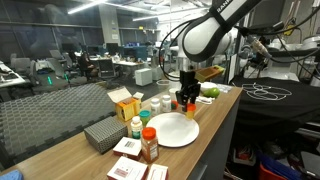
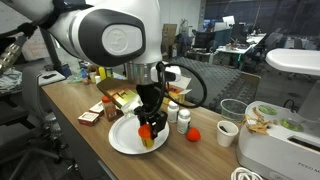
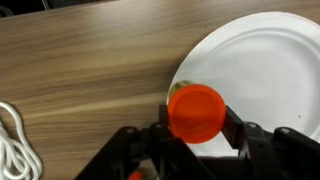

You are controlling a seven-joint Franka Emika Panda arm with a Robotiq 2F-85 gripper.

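My gripper is shut on a small bottle with a round orange cap. The cap faces the wrist camera and hides most of the body below. In exterior view 2 the held bottle shows orange and yellow, upright over the white plate, towards its edge. Seen from the wrist, the plate lies under and to the right of the bottle. Whether the bottle's base touches the plate, I cannot tell. Exterior view 1 has the plate bare on its near side.
A brown bottle with an orange cap and several boxes stand left of the plate. White-capped bottles, a red tomato-like ball and a white cup lie nearby. A white cable rests on the wood.
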